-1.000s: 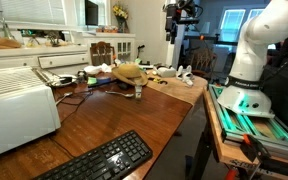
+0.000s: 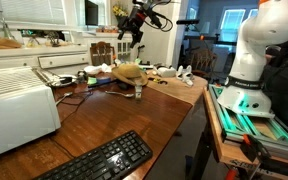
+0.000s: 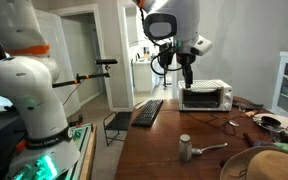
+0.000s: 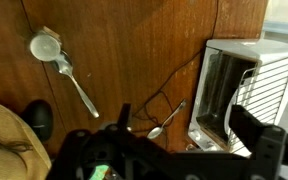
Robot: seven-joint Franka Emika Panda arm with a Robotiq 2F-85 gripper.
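High above the wooden table, my gripper [image 2: 129, 36] stands open; in the wrist view the gripper has its fingers wide apart and nothing between them. A small shaker-like container with a metal top [image 3: 185, 148] stands upright on the table, well below the hand. Beside it lies a spoon [image 4: 77, 82]. Another spoon [image 4: 167, 120] rests near the toaster oven [image 4: 254, 90], close to a dark cable. A tan hat [image 2: 130, 72] lies farther along the table, partly cut off in the wrist view.
A black keyboard [image 2: 99, 160] lies along the table near the white oven's end. A dark oval object [image 4: 39, 118] sits at the hat's edge. Pans [image 3: 274, 123] and other clutter line the back. Bare table stretches between keyboard and shaker.
In exterior view 1 my arm has swung from the upper right towards the left, and the gripper now hangs above the table near the hat. The table objects look unmoved.
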